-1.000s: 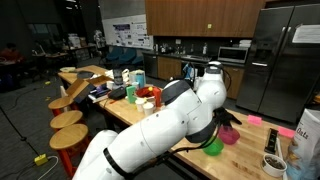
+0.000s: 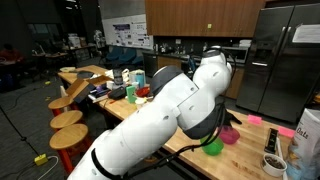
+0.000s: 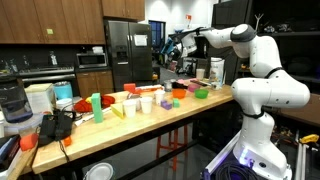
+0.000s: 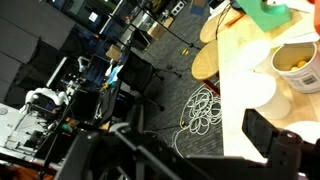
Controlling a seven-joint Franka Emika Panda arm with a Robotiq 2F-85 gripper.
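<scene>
In the wrist view, the dark fingers of my gripper stand well apart at the bottom edge, open, with only floor and the table's edge showing between them. On the table to their right are a white cup [image 4: 266, 96], another white cup [image 4: 305, 132] partly cut by a finger, and a white tub [image 4: 297, 66] with yellow pieces inside. Exterior view 2 has the white arm [image 3: 222, 36] stretched high over the table's far side. The arm [image 2: 175, 108] fills the middle of exterior view 1, where the fingers cannot be made out.
A green bowl [image 2: 213, 146] and a pink bowl [image 2: 229, 135] sit on the near table. Several wooden stools [image 2: 69, 137] line one side. Along the long table [image 3: 105, 135] are a tall green block [image 3: 97, 101] and other clutter. Cable lies coiled on the floor.
In exterior view 1 the arm has swung leftward and its forearm looks higher, now covering more of the white cups on the table. The bowls have stayed in place.
</scene>
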